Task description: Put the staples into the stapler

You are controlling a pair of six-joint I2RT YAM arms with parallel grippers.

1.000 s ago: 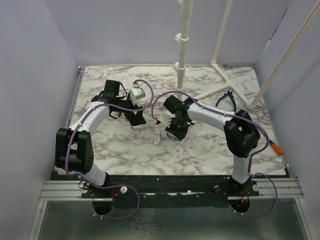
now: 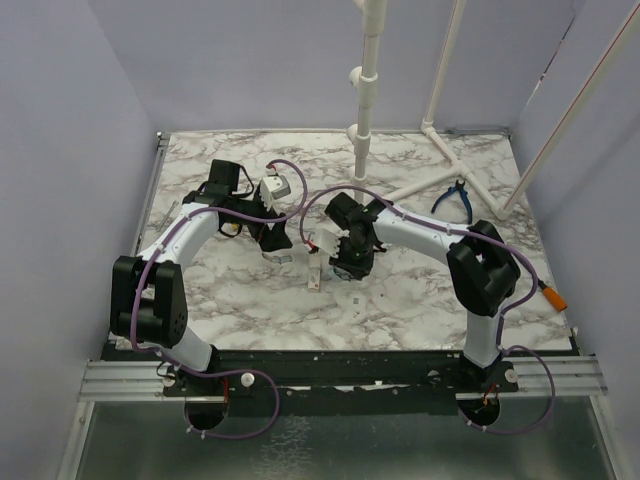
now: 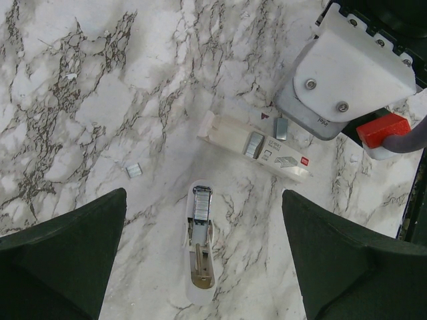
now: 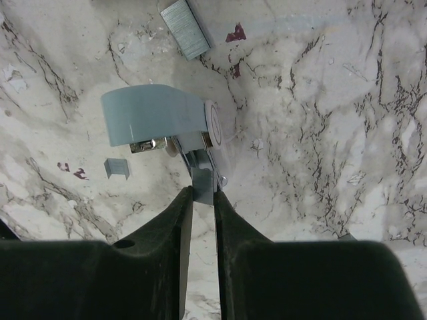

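Observation:
The light blue stapler lies opened on the marble; in the left wrist view a second, white one lies below the staple box (image 3: pixel 280 160). My right gripper is shut on a small grey metal piece (image 4: pixel 203 187) at the stapler's channel, perhaps a staple strip; its exact seating is unclear. My left gripper stands open above the stapler in its own view, with nothing between its fingers. A staple strip (image 4: pixel 185 29) lies beside the stapler, and a smaller piece (image 4: pixel 116 168) on the other side.
White pipes (image 2: pixel 455 170) stand at the back and right, with blue pliers (image 2: pixel 452 200) and an orange-handled tool (image 2: pixel 550 295) on the right. The front of the table is mostly clear.
My right arm has shifted very slightly toward the front in the top view. The left arm looks unmoved.

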